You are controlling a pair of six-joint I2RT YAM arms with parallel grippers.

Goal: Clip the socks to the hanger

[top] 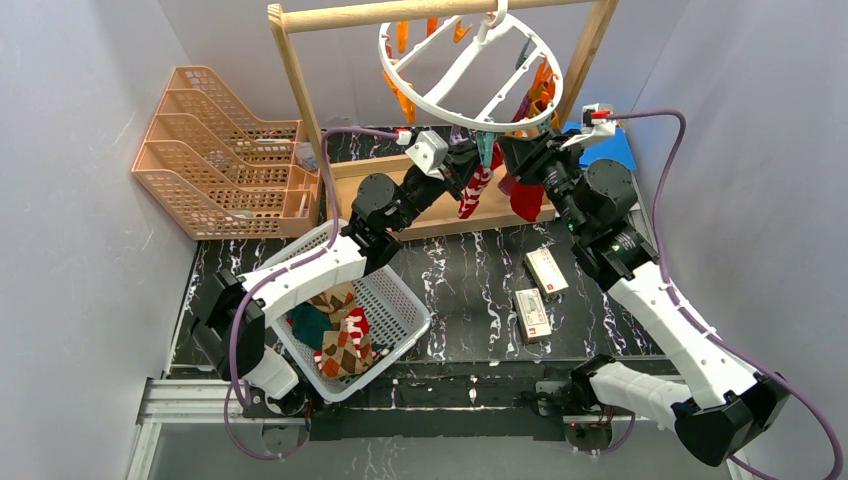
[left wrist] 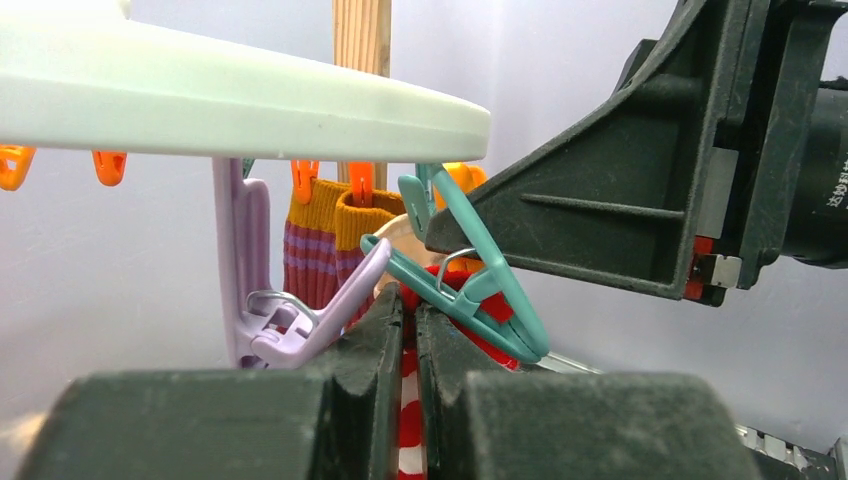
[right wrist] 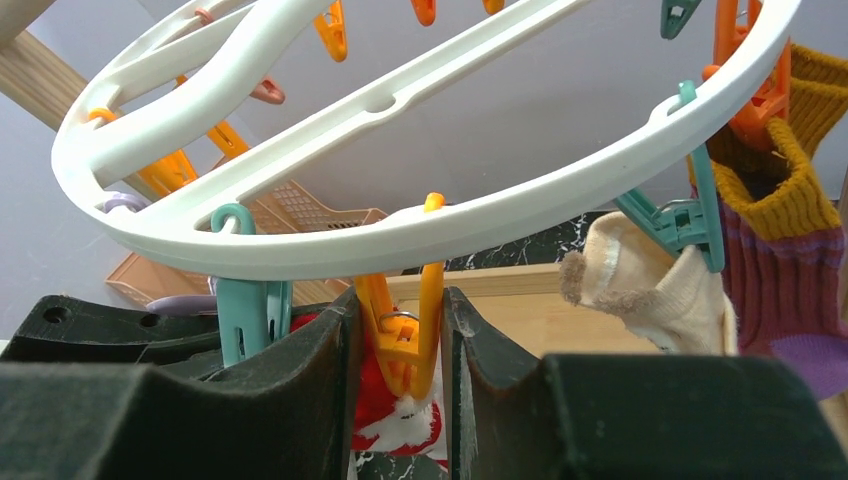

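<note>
A red-and-white striped sock [top: 475, 192] hangs below the front rim of the white round hanger [top: 470, 122]. In the left wrist view my left gripper is shut on its red upper part, just under a teal clip [left wrist: 490, 250]. An orange clip [right wrist: 400, 335] on the hanger rim sits squeezed between the fingers of my right gripper. Behind that clip's lower ends shows the sock's red and white fabric [right wrist: 400, 420]; whether the clip's jaws enclose the fabric, I cannot tell. In the top view both gripper tips nearly meet under the rim.
Other socks hang on the right, among them a yellow-and-purple one [right wrist: 780, 200] and a cream one [right wrist: 650, 285]. A lilac clip [left wrist: 260, 290] is close on the left. Below stand a grey basket of socks [top: 405, 310] and two small boxes [top: 533, 315].
</note>
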